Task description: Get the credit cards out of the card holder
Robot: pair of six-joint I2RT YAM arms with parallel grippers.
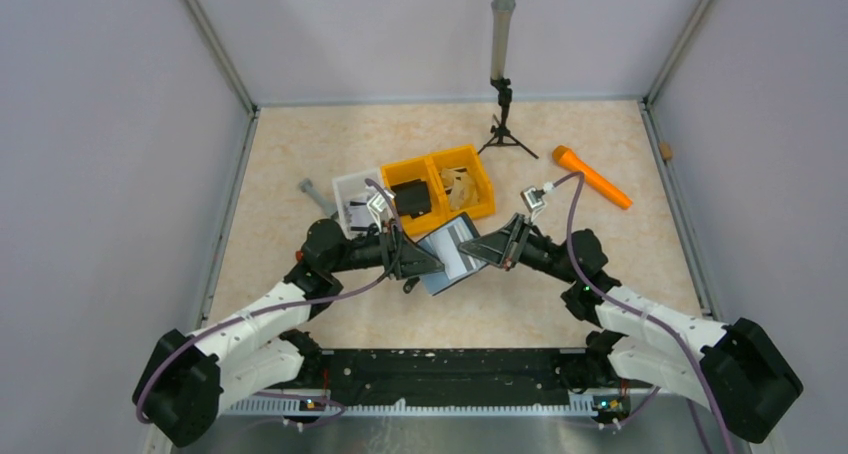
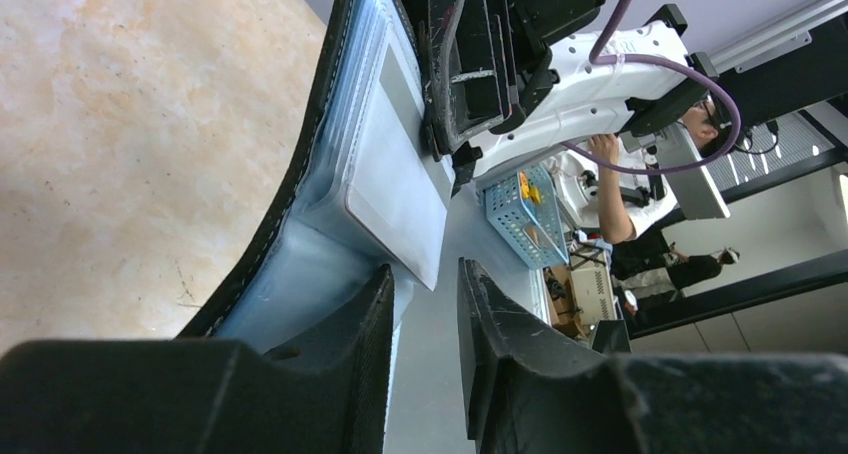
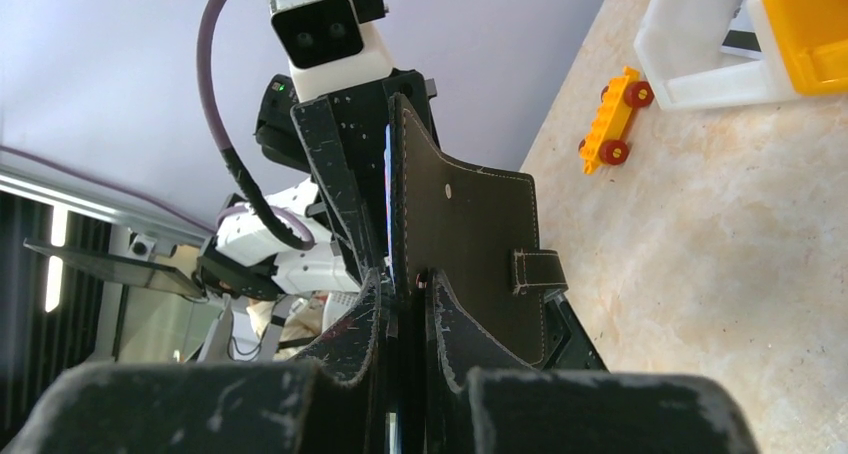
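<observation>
The card holder (image 1: 440, 259), dark leather outside (image 3: 470, 244) with clear sleeves inside, is held open between my grippers. My right gripper is shut on it along one side. In the left wrist view, white cards (image 2: 395, 164) sit in the sleeves. My left gripper is part open at the lower edge of those cards, its fingers apart beside the sleeve edge. Whether the nearer finger touches a card is hard to tell.
Yellow bins (image 1: 435, 162) and a white bin (image 1: 350, 184) stand behind the holder. An orange microphone (image 1: 595, 179) lies at the back right, near a stand (image 1: 502, 124). A toy car (image 3: 612, 119) lies by the white bin. The front table is clear.
</observation>
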